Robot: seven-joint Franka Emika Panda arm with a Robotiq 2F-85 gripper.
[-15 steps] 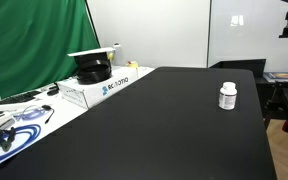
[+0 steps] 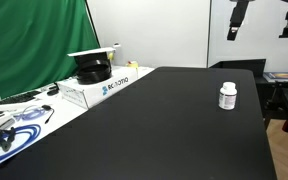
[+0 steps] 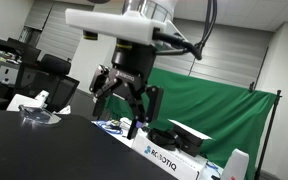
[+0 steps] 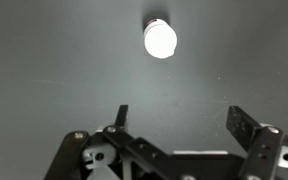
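Observation:
A small white bottle (image 2: 227, 96) stands upright on the dark table, toward the right in exterior view 1. From above, in the wrist view, its round white cap (image 4: 161, 40) shows near the top edge, beyond the fingertips. My gripper is wide open with nothing between its fingers. In exterior view 1 the gripper (image 2: 260, 34) hangs well above the tabletop, higher than the bottle and apart from it. Exterior view 2 shows the gripper (image 3: 125, 115) pointing down; I cannot make out the bottle there.
Along the far left edge of the dark table (image 2: 134, 130) lie a white Robotiq box (image 2: 106, 90), a black round object (image 2: 93, 70) and blue cables (image 2: 24, 137). A clear dish-like object (image 3: 38, 116) shows in exterior view 2. Most of the tabletop is bare.
More of the gripper has come into exterior view 1 from the upper right. Its finger now hangs in the view, where none showed a second ago. The bottle has not moved.

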